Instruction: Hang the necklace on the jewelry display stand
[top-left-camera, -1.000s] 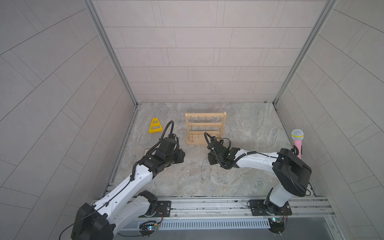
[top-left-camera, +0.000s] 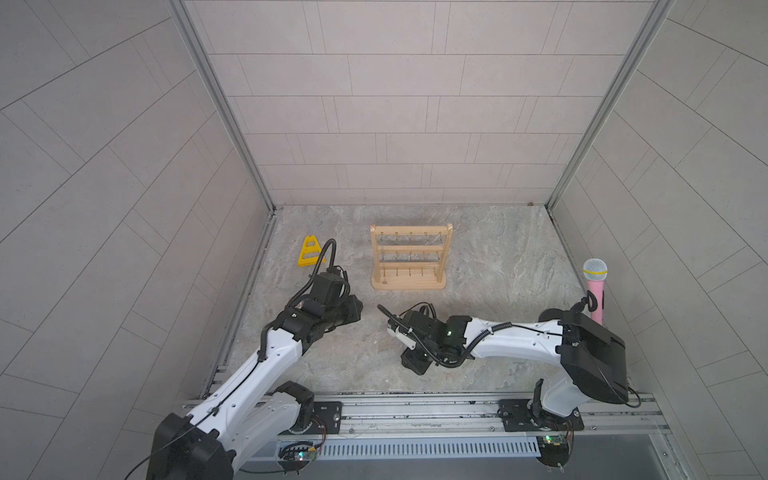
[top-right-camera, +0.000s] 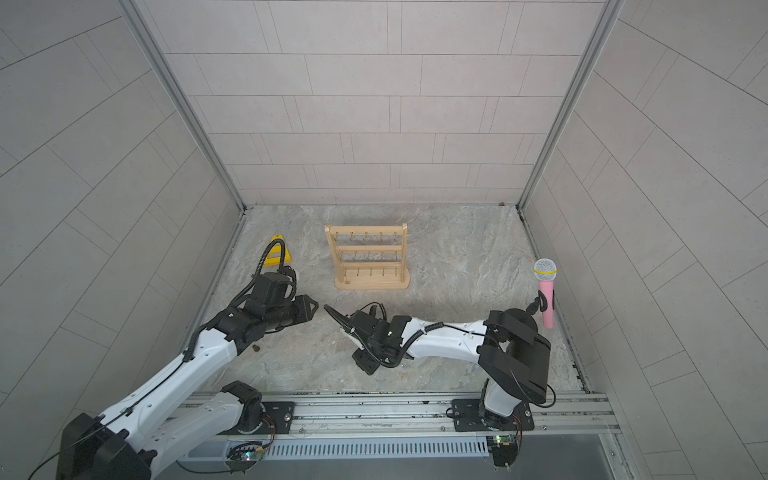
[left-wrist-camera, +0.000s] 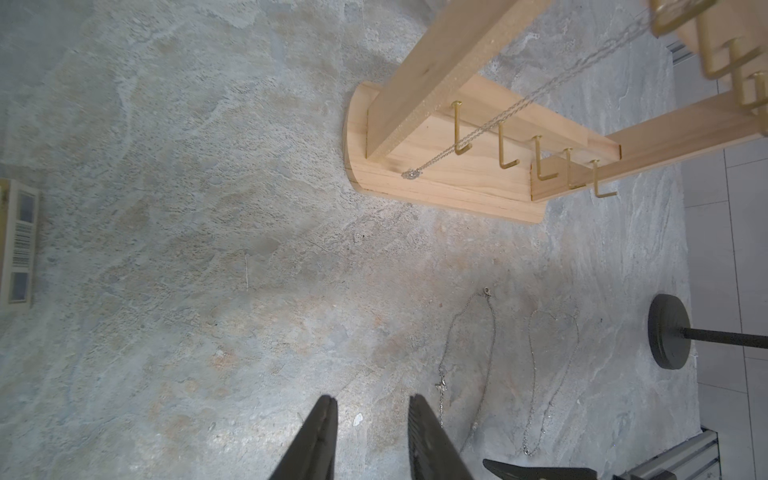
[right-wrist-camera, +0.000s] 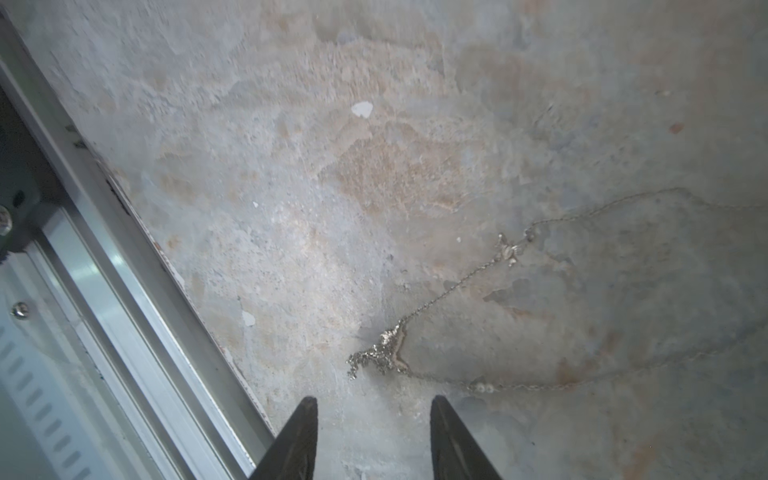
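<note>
The wooden display stand (top-left-camera: 408, 280) with brass hooks (left-wrist-camera: 504, 160) stands at the back centre. A silver chain (left-wrist-camera: 560, 80) hangs from it in the left wrist view. Two necklaces (left-wrist-camera: 489, 336) lie on the surface in front; one necklace (right-wrist-camera: 392, 344) lies just ahead of my right gripper, which is open and empty. My left gripper is above the surface front-left of the stand, part open, with nothing between its fingers.
A yellow frame (top-left-camera: 309, 254) sits left of the stand. A pink microphone (top-left-camera: 595, 296) and a black round base (left-wrist-camera: 670, 332) are at the right. The metal rail (right-wrist-camera: 152, 280) borders the front edge.
My right arm has moved toward the front edge and left, down from near the stand. My left arm has shifted slightly left.
</note>
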